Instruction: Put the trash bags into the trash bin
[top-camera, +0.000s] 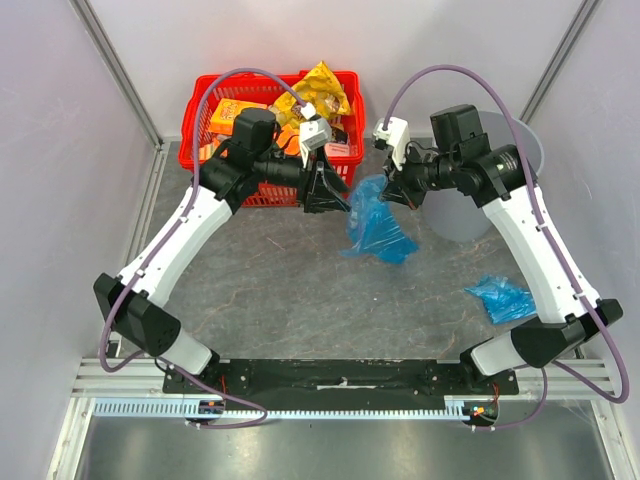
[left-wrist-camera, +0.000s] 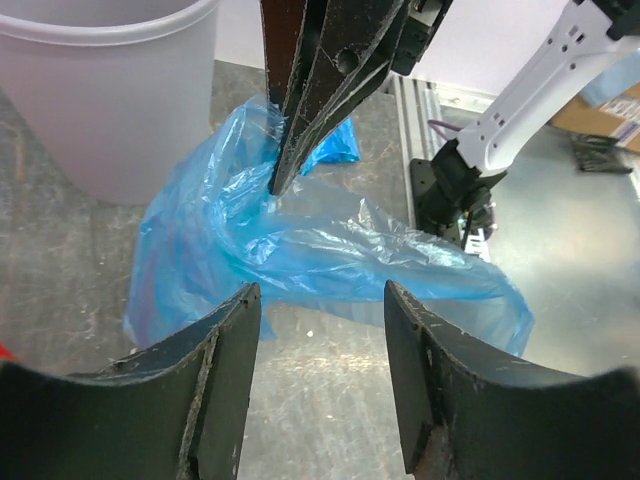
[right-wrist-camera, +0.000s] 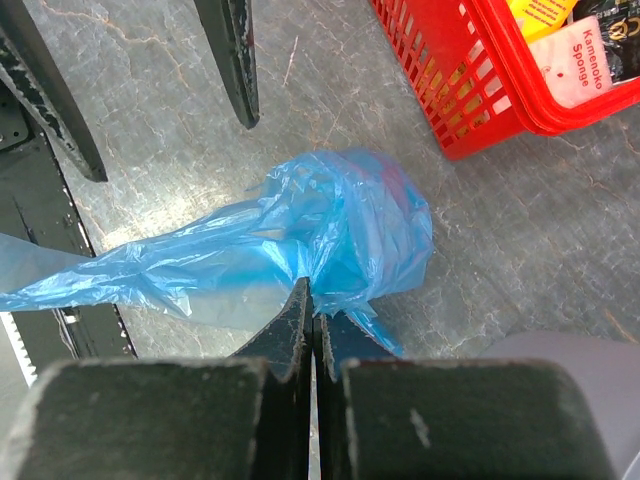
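A thin, translucent blue trash bag (top-camera: 378, 228) hangs from my right gripper (top-camera: 402, 196), crumpled at the top and spreading lower down. The right gripper is shut, with the gathered film pinched at its fingertips (right-wrist-camera: 302, 300). To the left of the bag, my left gripper is open, its fingers apart and nothing clearly held between them; the bag lies just beyond their tips. The grey-white trash bin (top-camera: 458, 215) stands right of the right gripper. On the floor at right rests a second blue trash bag (top-camera: 500, 298).
A red basket (top-camera: 270, 194) full of packaged goods stands at the back left, close behind the left gripper. Walls border both sides. The grey floor (top-camera: 290, 300) in front is clear.
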